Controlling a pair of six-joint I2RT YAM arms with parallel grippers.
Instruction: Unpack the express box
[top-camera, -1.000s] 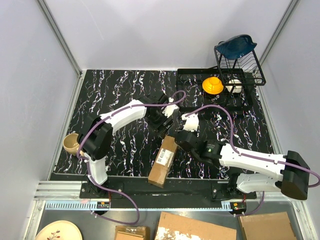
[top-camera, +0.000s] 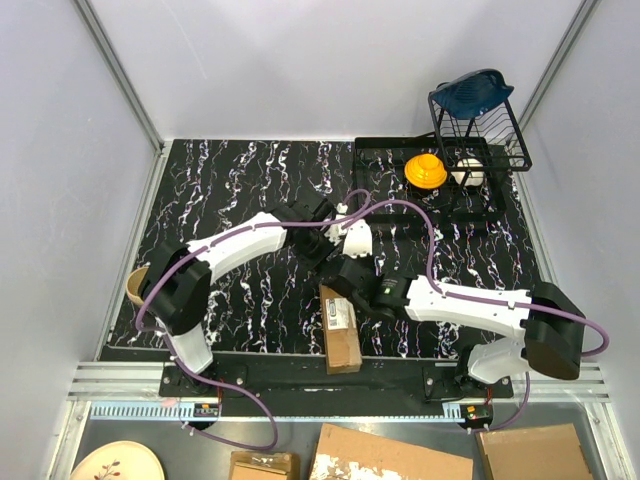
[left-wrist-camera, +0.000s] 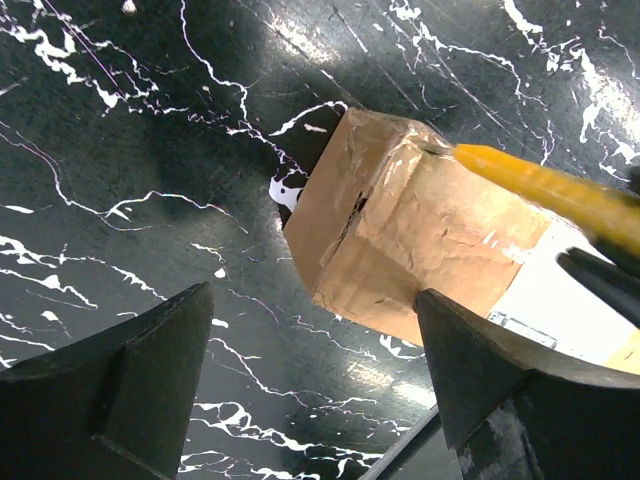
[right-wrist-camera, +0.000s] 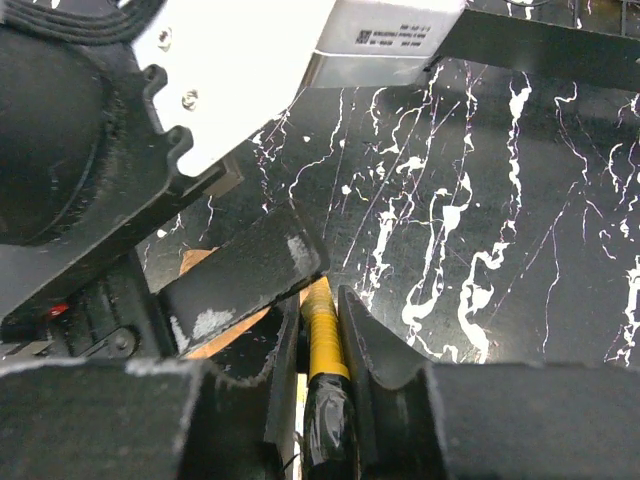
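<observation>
A long cardboard express box with a white label lies on the dark marble top at the front middle. My right gripper is shut on a yellow-and-black tool, whose tip meets the box's far end in the left wrist view. My left gripper stands open just over that same end of the box, nothing between its fingers. In the top view both wrists largely hide the far end of the box.
A black dish rack with a yellow bowl and blue dish stands at the back right. A tan mug sits at the left. The back left of the top is clear.
The right arm has moved left over the box's far end, and the left wrist has shifted slightly left. The box's near end has swung to the right.
</observation>
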